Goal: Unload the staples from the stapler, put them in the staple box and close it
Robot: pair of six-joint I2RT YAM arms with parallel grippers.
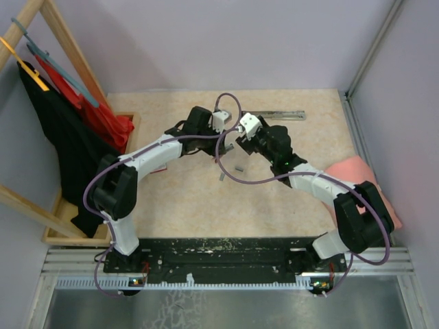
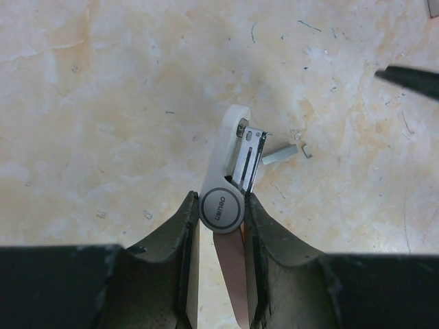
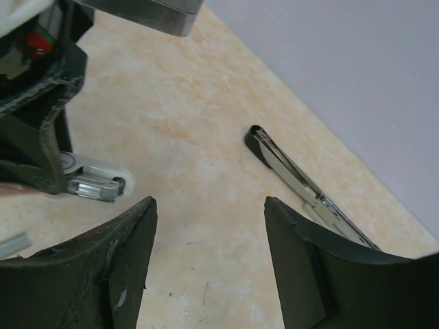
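My left gripper is shut on the stapler, which has a pinkish lower part (image 2: 233,264) and a white top (image 2: 223,154). Beside the white top, the silver metal magazine (image 2: 250,154) sticks out at a slight angle. A grey staple strip (image 2: 280,154) lies on the table right of the magazine, with a tiny piece (image 2: 306,151) close to it. Whether staples sit inside the magazine is unclear. My right gripper stands open and empty, apart from the stapler. The stapler's white end (image 3: 120,175) shows at its left.
A long dark and silver tool (image 3: 302,181) lies toward the back of the table. Two more small grey strips (image 1: 222,176) (image 1: 239,168) rest near the table's middle. A pink cloth (image 1: 363,192) is at the right edge. The front of the table is clear.
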